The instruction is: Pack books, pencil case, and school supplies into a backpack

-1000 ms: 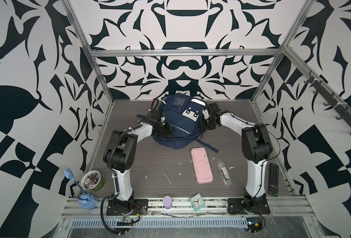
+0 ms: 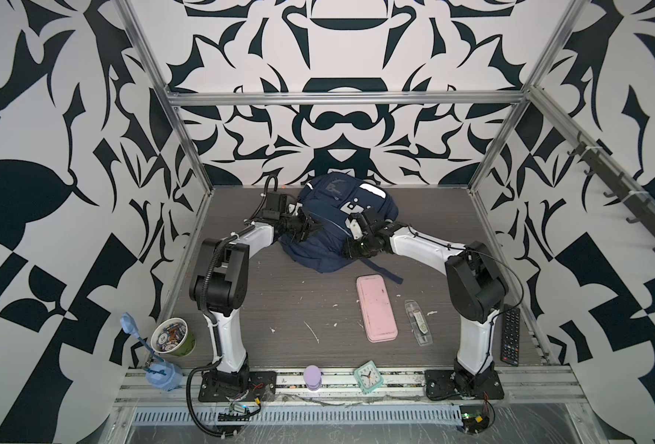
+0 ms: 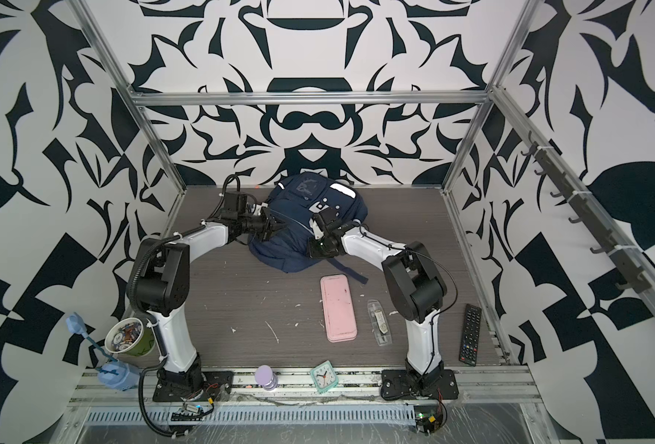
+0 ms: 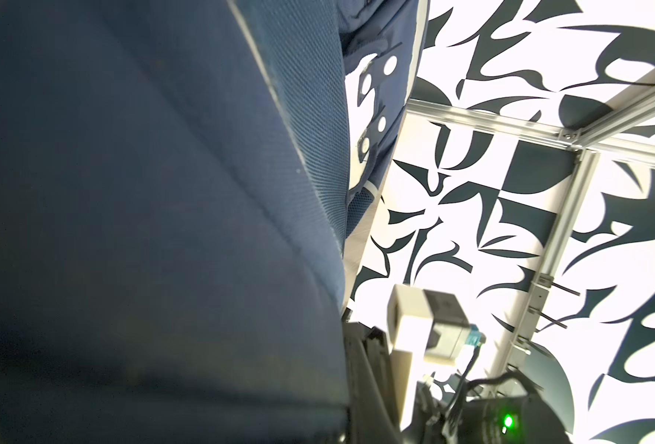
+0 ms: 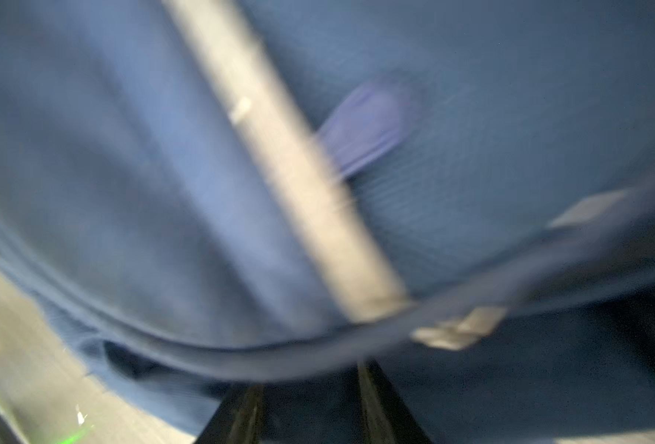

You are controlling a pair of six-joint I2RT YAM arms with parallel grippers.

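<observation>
The navy backpack (image 2: 334, 196) lies at the back of the table, its front pocket zip visible. My left gripper (image 2: 305, 225) is shut at the bag's left part; in the left wrist view blue fabric fills much of the frame and hides the fingertips. My right gripper (image 2: 353, 244) stands open over the bag's lower middle; the blurred right wrist view shows its fingers under a fold of fabric beside a zip. A pink pencil case (image 2: 376, 308) and a clear case (image 2: 418, 322) with something inside lie in front of the bag.
A remote (image 2: 510, 336) lies at the right edge. A cup with contents (image 2: 171, 335) and a blue object (image 2: 163, 375) stand at front left. A purple cylinder (image 2: 312, 376) and small clock (image 2: 368, 376) sit on the front rail. The table's front middle is mostly clear.
My right gripper has moved left across the bag. My left gripper has moved up and slightly left. The bag has shifted and creased.
</observation>
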